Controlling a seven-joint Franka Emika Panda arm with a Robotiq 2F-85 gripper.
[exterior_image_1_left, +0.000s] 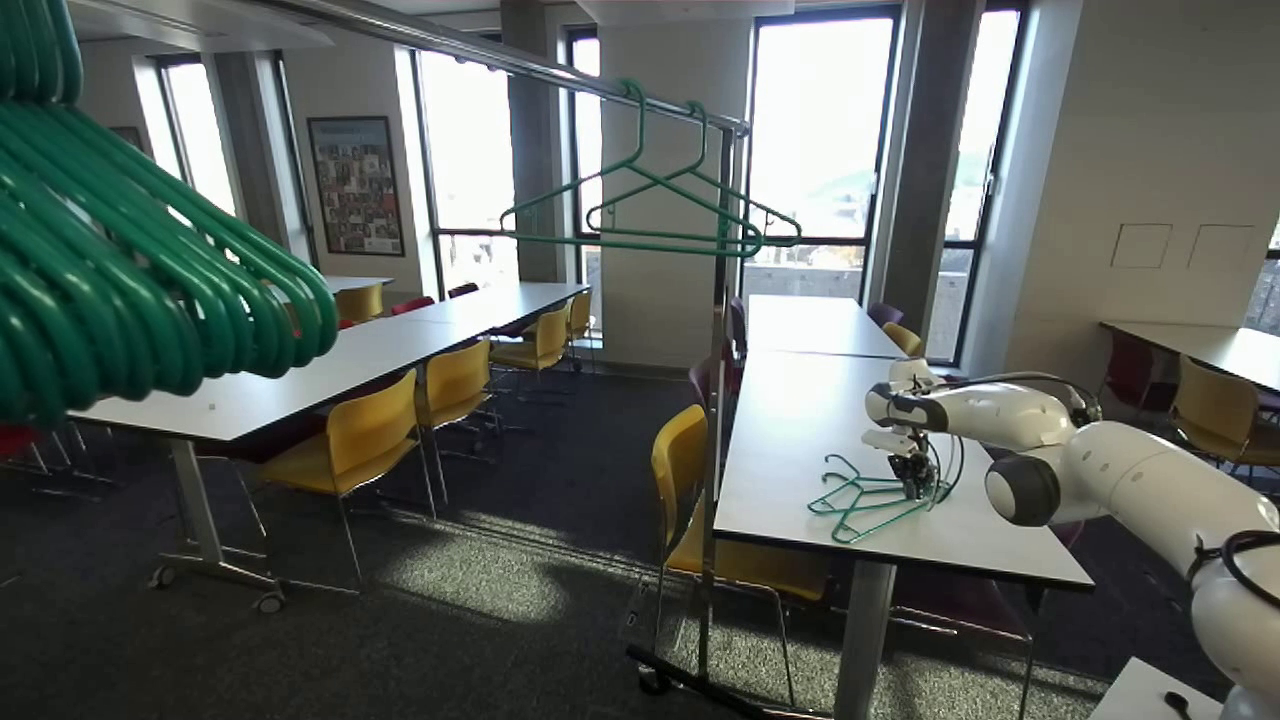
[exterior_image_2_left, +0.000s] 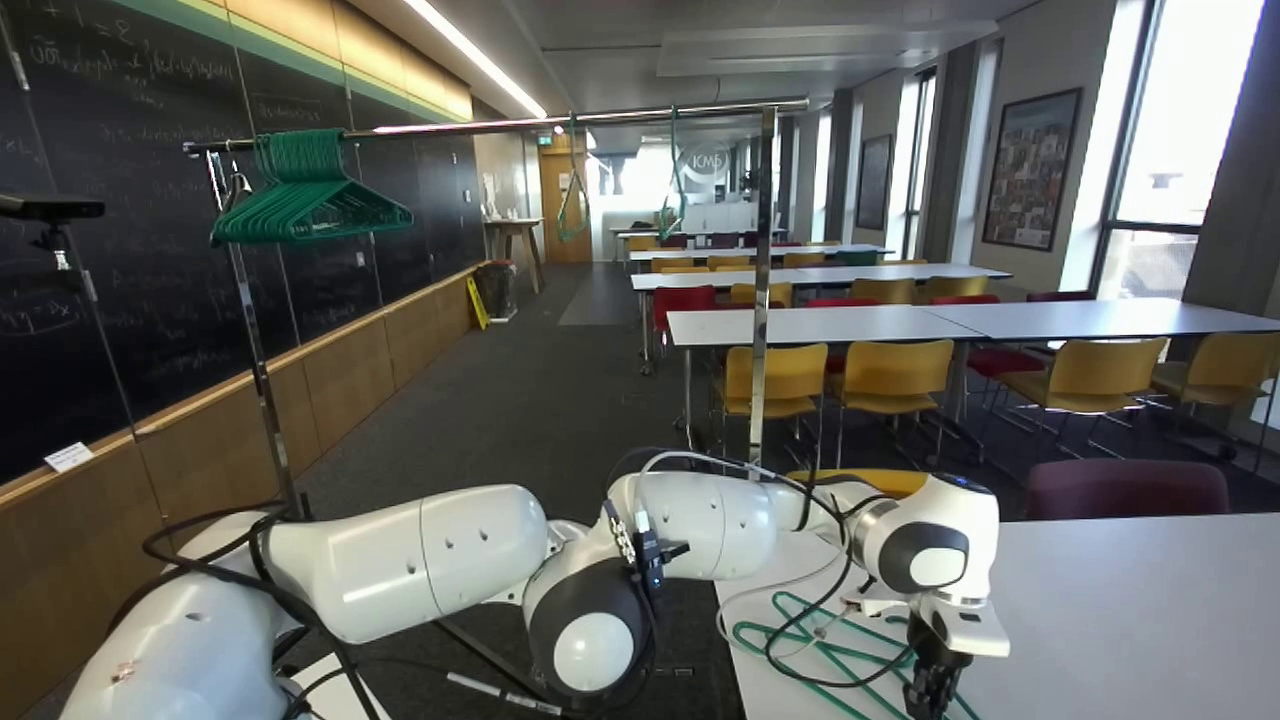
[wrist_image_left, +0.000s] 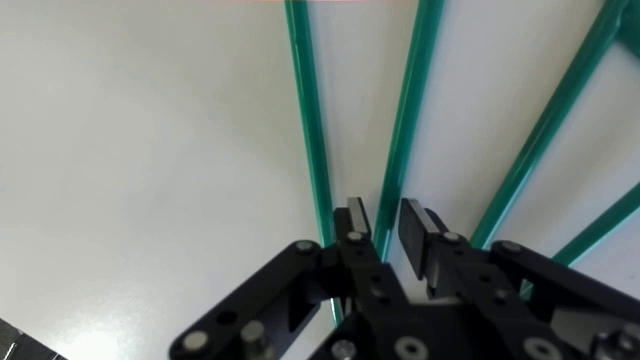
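Note:
Two or more green hangers lie overlapping on the white table, their hooks toward the left in exterior view 1. Low over their right end is my gripper, its dark fingers part open. In the wrist view one green bar runs through the gap between the fingertips. A second bar passes outside the left finger. Clear gaps show beside the bar between the fingers, so it does not look clamped. Exterior view 2 shows the gripper at the bottom, with the hangers partly behind cables.
A metal rack rail carries two separate green hangers near its end post, with a dense bunch of hangers at the other end. A yellow chair stands by the rack post. The table's far part is clear.

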